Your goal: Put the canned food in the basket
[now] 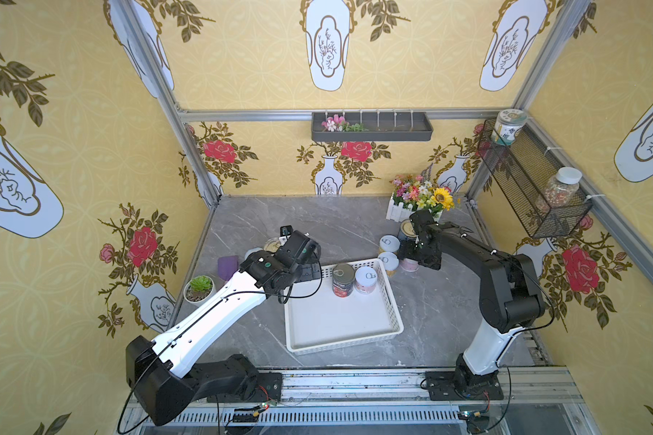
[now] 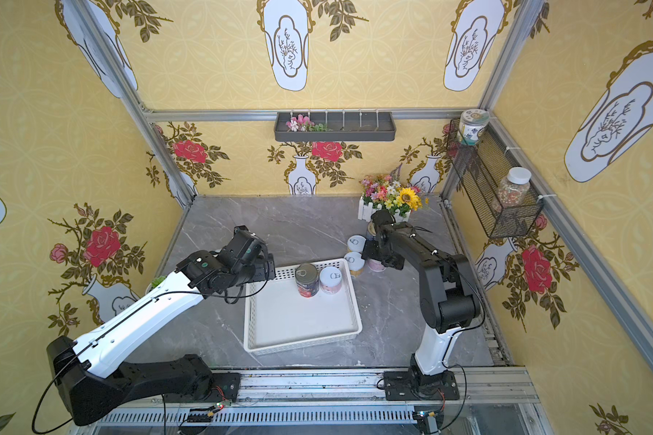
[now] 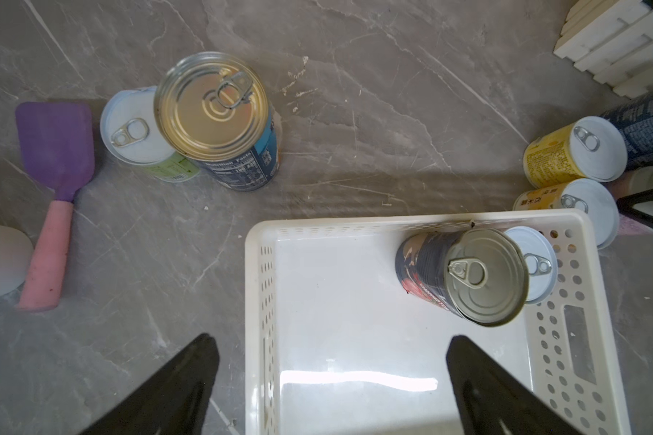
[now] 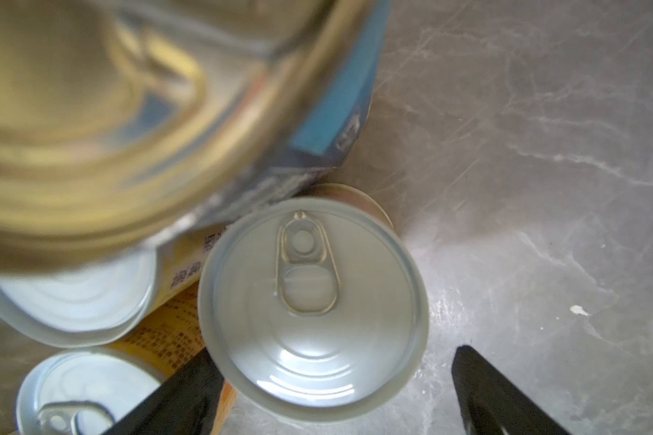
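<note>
In the white basket (image 1: 344,322), near its back right corner, a dark can (image 3: 486,275) and a white-lidded can (image 1: 365,280) stand side by side. Left of the basket are a gold-lidded can (image 3: 214,108) and a green-labelled can (image 3: 134,130). To its right, two yellow cans (image 3: 576,148) cluster with a gold-lidded blue can (image 4: 123,130) and a pink can (image 4: 312,311). My open left gripper hangs above the basket's left part, empty. My right gripper, open too, is over the pink can, whose lid shows between its fingers.
A purple spatula (image 3: 54,152) and a potted succulent (image 1: 198,289) lie to the left. A flower box (image 1: 417,199) stands behind the right-hand cans. The basket's front and left floor is bare, as is the counter's back middle.
</note>
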